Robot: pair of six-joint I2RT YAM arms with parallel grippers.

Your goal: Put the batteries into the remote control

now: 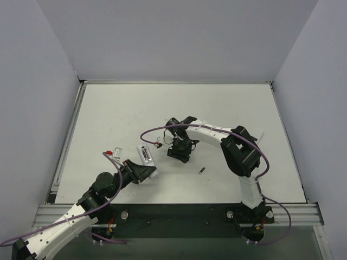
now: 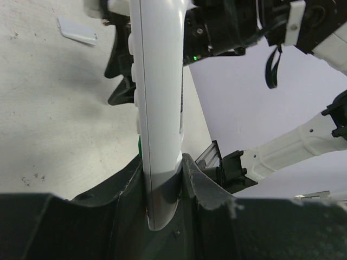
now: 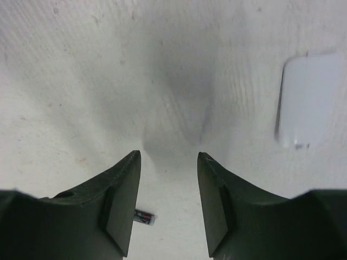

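The white remote control [image 1: 146, 154] stands in my left gripper, shut on its lower end; its dark slot shows in the top view. A small dark battery [image 1: 202, 170] lies on the table, right of my right gripper [image 1: 180, 157]; in the right wrist view this battery [image 3: 144, 217] is low, partly behind the left finger. Between the fingertips of the right gripper is a clear gap with nothing in it. The slot's inside is too small to read.
A flat white piece [image 3: 307, 100], like a cover, lies on the table to the right in the right wrist view. The right arm crosses above the middle of the table [image 1: 124, 103], whose far part is bare.
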